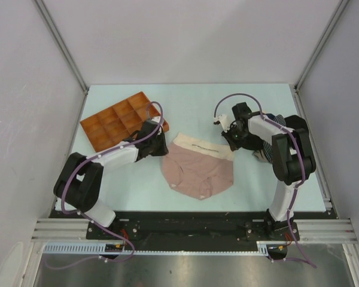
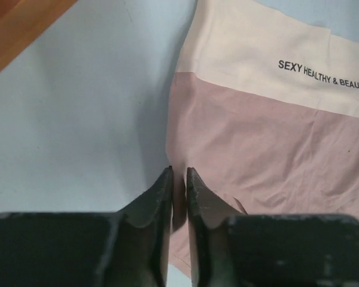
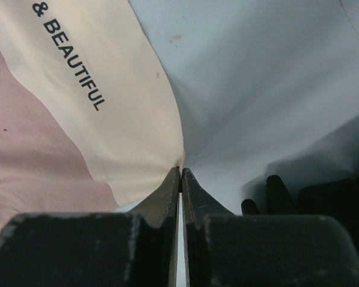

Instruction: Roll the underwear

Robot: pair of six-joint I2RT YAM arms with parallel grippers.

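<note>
The pink underwear (image 1: 197, 172) with a cream waistband printed "SEXY HEALTHY & BEAUTIFUL" lies spread on the pale table. My left gripper is at its left edge, fingertips close together on a fold of pink fabric just below the waistband; in the top view it is left of the garment. My right gripper is shut on the right end of the cream waistband (image 3: 137, 119), pinching the corner.
A wooden compartment tray (image 1: 107, 122) sits at the back left, close to the left arm. A pile of dark and striped clothing (image 1: 293, 122) lies at the right. The back middle of the table is clear.
</note>
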